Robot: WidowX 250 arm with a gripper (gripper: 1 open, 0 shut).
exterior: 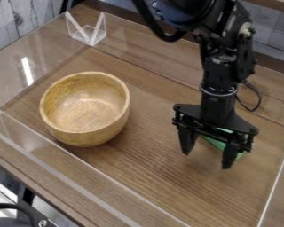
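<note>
My black gripper [211, 144] hangs low over the right half of the wooden table, its fingers open and spread to either side. A green object [227, 144] lies on the table just behind and between the fingers, partly hidden by the gripper; whether the fingers touch it I cannot tell.
A light wooden bowl [85, 106] stands on the left half of the table [132, 177]. A clear plastic object [82, 27] is near the back left. The middle and front of the table are clear.
</note>
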